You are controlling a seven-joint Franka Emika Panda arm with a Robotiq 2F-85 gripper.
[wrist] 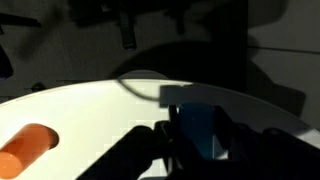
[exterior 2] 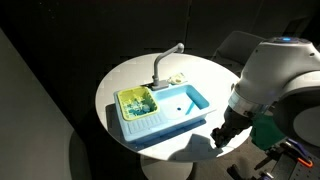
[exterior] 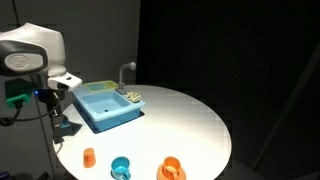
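Observation:
My gripper (exterior: 57, 116) is at the left edge of the round white table, shut on a small blue object (exterior: 61, 123). In the wrist view the blue object (wrist: 196, 130) sits between the dark fingers, near the curved table edge; its exact shape is hard to tell. An orange cup (exterior: 88, 158) stands apart from the gripper on the table, and it also shows as an orange shape (wrist: 25, 150) at lower left in the wrist view. In exterior view 2 the arm hides most of the gripper area.
A light blue sink basin (exterior: 96, 107) with a faucet (exterior 2: 157, 75) and a yellow-green rack (exterior 2: 124, 105) stands at the back. A blue mug (exterior: 120, 165) and an orange mug (exterior: 172, 163) on an orange plate are at the front. The table's right side is clear.

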